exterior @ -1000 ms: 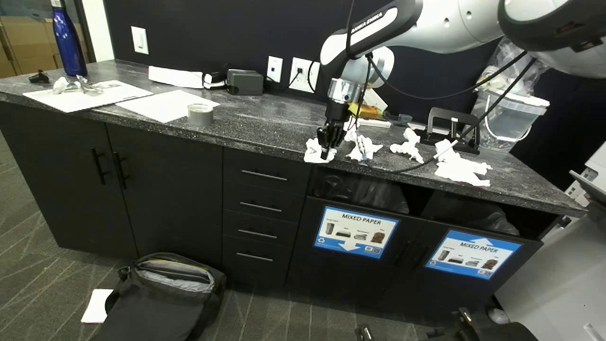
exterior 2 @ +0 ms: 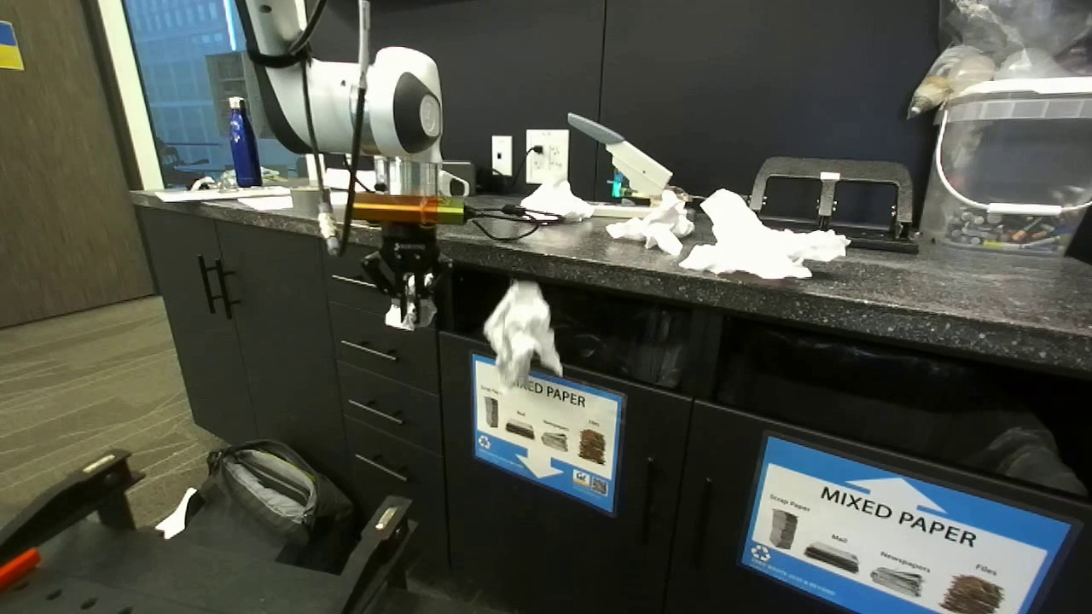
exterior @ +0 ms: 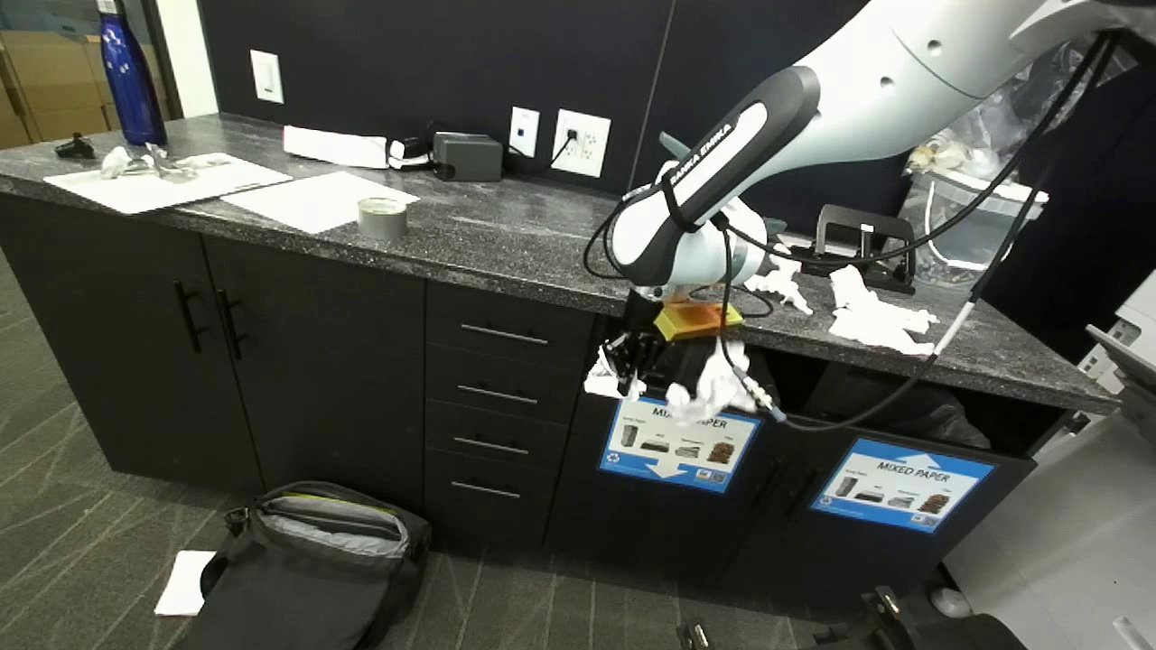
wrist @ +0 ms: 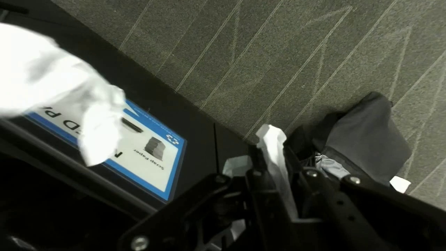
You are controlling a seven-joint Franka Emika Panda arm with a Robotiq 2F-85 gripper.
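Note:
My gripper (exterior 2: 409,297) hangs just below counter height, in front of the cabinets, fingers pointing down. It is shut on a crumpled white tissue (wrist: 274,146), part of which sticks out between the fingers in the wrist view; the same tissue (exterior: 614,374) shows low at the fingers in exterior view 1. A second white tissue (exterior 2: 523,327) is in mid-air in front of the bin opening and the paper sign, apart from the fingers and slightly blurred. It looms large as a blurred white tissue (wrist: 62,79) at the left of the wrist view.
More crumpled tissues (exterior 2: 758,240) lie on the dark counter (exterior: 488,244), near a hole punch (exterior 2: 834,194) and a clear bucket (exterior 2: 1013,164). Below the counter is an open bin slot (exterior 2: 655,338) above a mixed paper sign (exterior 2: 548,430). A black bag (exterior: 314,563) lies on the floor.
My gripper has moved from above the counter's front edge down and out past it, with the tissue it is on. A neighbouring tissue has left the counter and is now in mid-air.

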